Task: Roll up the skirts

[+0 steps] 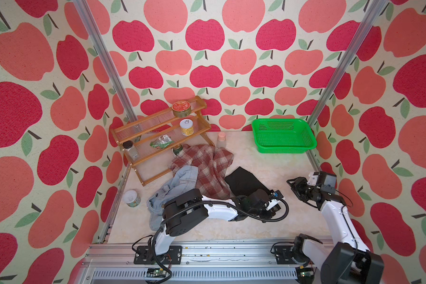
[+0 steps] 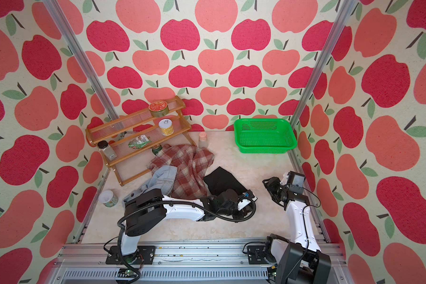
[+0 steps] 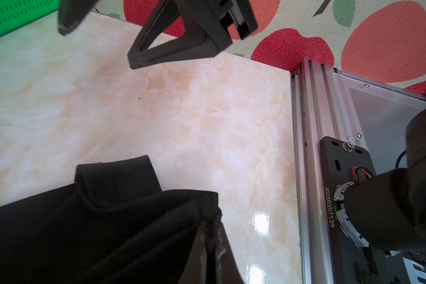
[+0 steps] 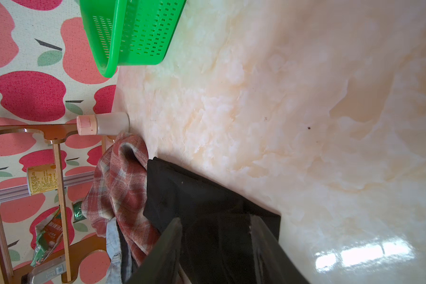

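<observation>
The black skirt point(image 1: 246, 181) lies partly folded over on the table. In the left wrist view, a folded corner of the black skirt point(image 3: 118, 182) runs up to my left gripper, whose fingers are shut on the cloth. From above, the left arm hides that front corner. My right gripper stands open, apart from the skirt and to its right; the black cloth shows beyond its blurred fingers point(image 4: 171, 243). In the left wrist view the right gripper also hangs over bare table with its fingers apart.
A plaid cloth point(image 1: 208, 165) and denim piece point(image 1: 172, 189) lie left of the skirt. Behind them stand a wooden rack point(image 1: 163, 137) with cans and a pink-capped bottle point(image 1: 221, 138). A green basket point(image 1: 284, 149) sits at back right. Table right of the skirt is bare.
</observation>
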